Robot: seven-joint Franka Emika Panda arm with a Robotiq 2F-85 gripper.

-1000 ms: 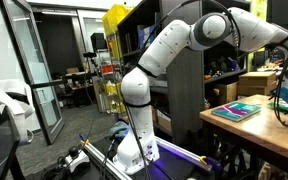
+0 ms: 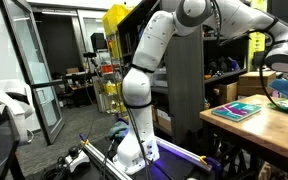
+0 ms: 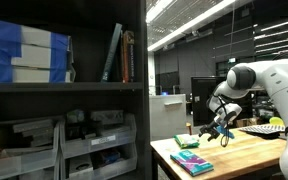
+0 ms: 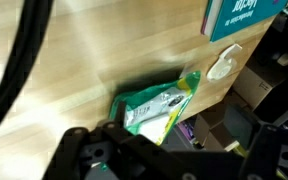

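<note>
A green package with a white printed middle (image 4: 164, 105) lies on the wooden table, close to my gripper in the wrist view. The gripper stands open, its dark fingers spread on either side of the package's near part; nothing is visibly gripped. In exterior view 2, the gripper (image 3: 220, 130) hangs over the table behind a blue-and-pink book (image 3: 192, 163). The same book (image 2: 234, 110) lies flat near the table's left edge in exterior view 1. One corner of a teal book (image 4: 249, 14) enters the wrist view at the top.
A small whitish object (image 4: 224, 62) lies near the table's edge, between package and teal book. Cardboard boxes (image 4: 284, 85) stand beyond that edge. A black cable (image 4: 19, 60) crosses the wrist view's left. Bare tabletop (image 4: 94, 45) spreads between cable and package.
In exterior view 1 my arm's wrist end has swung leftward and somewhat upward, nearer the book. The book and the table look unmoved.
</note>
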